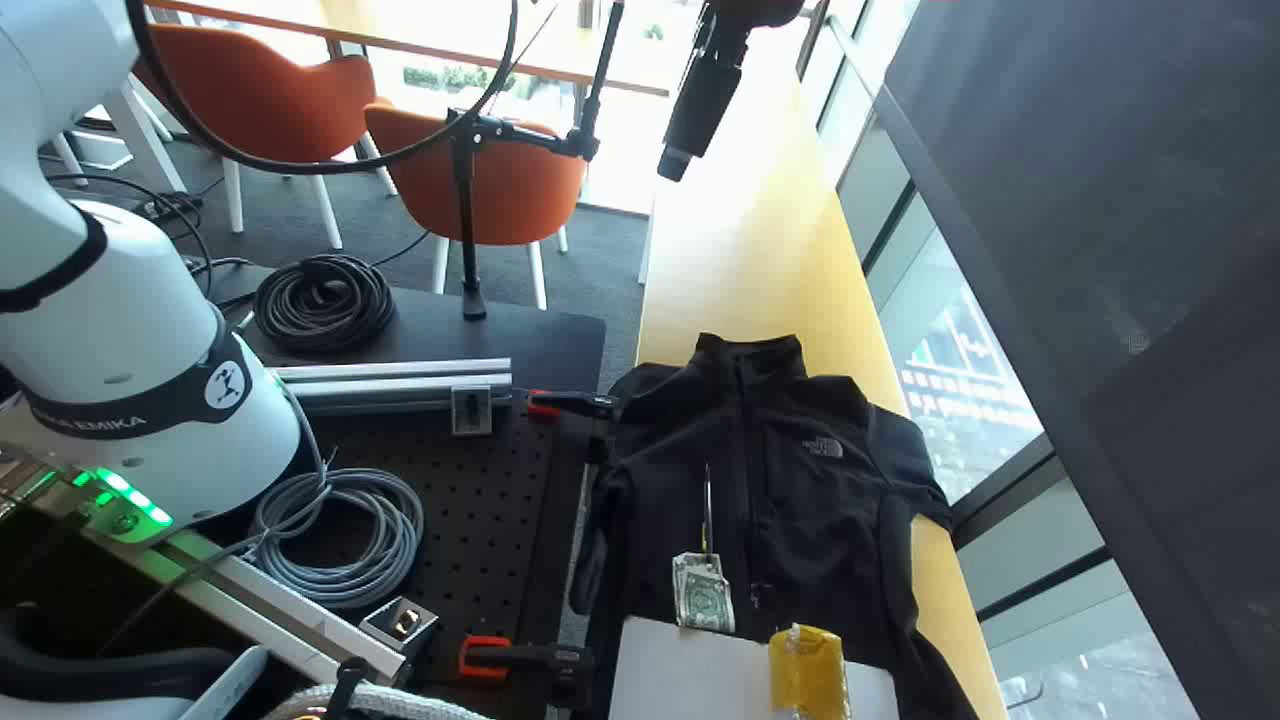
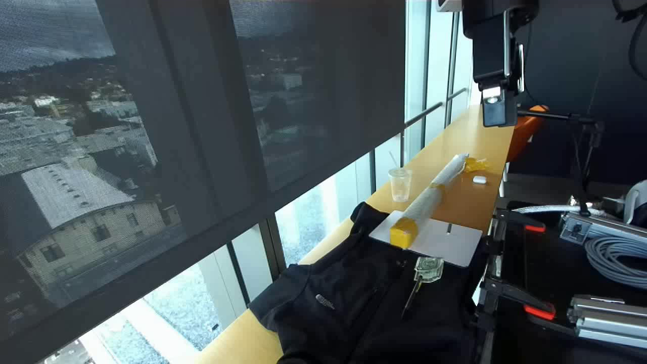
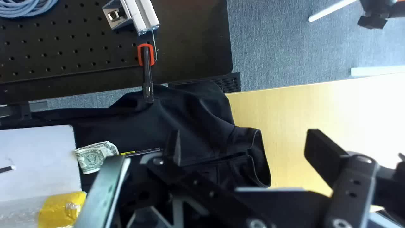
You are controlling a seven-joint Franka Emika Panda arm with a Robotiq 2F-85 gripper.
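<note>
High above the wooden counter, my gripper is open, with its two black fingers wide apart in the wrist view and nothing held between them. Below it a black jacket (image 1: 816,516) lies spread out, its collar toward the bare counter. On the jacket rests a crumpled dollar bill (image 1: 703,594), and a thin dark pen (image 2: 412,297) touches it or lies partly under it. A white board (image 2: 458,239) overlaps the jacket's lower end. Across that board lies a long wrapped roll (image 2: 427,203) with a yellow end (image 1: 807,672).
A clear plastic cup (image 2: 400,185) stands near the windows, and a small white case (image 2: 479,179) sits beyond the board. Clamps with red ends (image 1: 486,658) line the black table edge. Bare counter (image 1: 744,264) stretches past the collar. A black stand (image 1: 468,228) rises behind.
</note>
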